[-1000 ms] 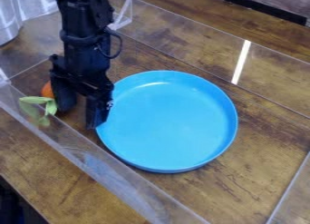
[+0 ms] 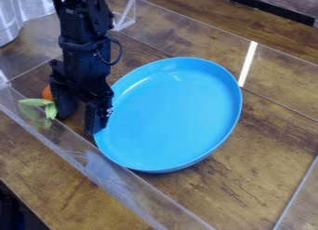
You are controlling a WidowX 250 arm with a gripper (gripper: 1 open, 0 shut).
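The black robot arm (image 2: 81,43) reaches down from the top left, its gripper (image 2: 84,105) low over the wooden surface at the left edge of a bright blue oval plate (image 2: 174,113). The gripper stands open, though its dark fingers are hard to make out. Just left of it, partly hidden behind it, lie an orange object (image 2: 48,92) and a pale green leafy piece (image 2: 40,108), like a toy carrot.
Clear plastic walls surround the wooden work surface (image 2: 248,178), running along the lower left and the right. A silvery object (image 2: 10,10) stands at the top left corner. Bare wood lies above and right of the plate.
The blue plate has shifted and turned slightly, its upper edge higher and more tilted than before. The arm has moved very little.
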